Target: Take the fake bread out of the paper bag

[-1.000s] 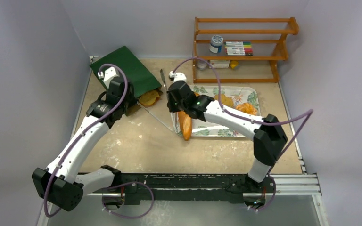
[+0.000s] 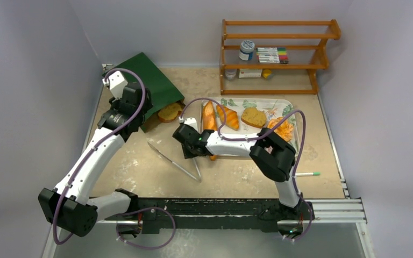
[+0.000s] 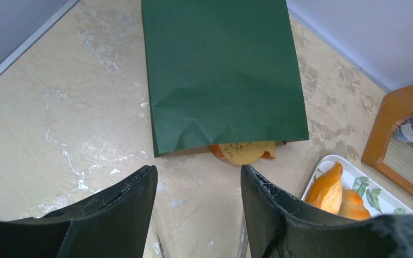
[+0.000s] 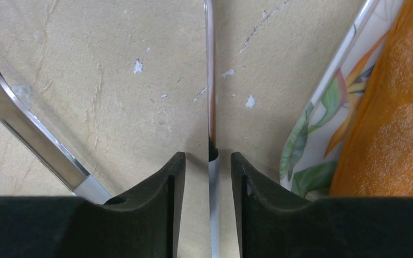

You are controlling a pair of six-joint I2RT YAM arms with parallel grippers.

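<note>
The green paper bag [image 2: 156,80] lies at the back left, also filling the upper part of the left wrist view [image 3: 220,75]. A piece of fake bread [image 2: 169,112] shows at its mouth; the bag hides the rest. My left gripper is open in front of that mouth, nothing between its fingers. Metal tongs [image 2: 173,163], spread in a V, are on the bare tabletop. Around one arm of the tongs [image 4: 212,97], my right gripper stands open, a gap on both sides of the metal.
A patterned tray [image 2: 240,100] to the right holds several pieces of fake bread, among them a long loaf [image 2: 208,115]. Behind it stands a wooden shelf [image 2: 279,66] with a jar and markers. A marker [image 2: 307,174] lies right of the tray. The front left tabletop is clear.
The tongs have moved toward the front, away from the bag, along with my right gripper, which has brought them down and let go. My left arm has shifted only slightly near the bag.
</note>
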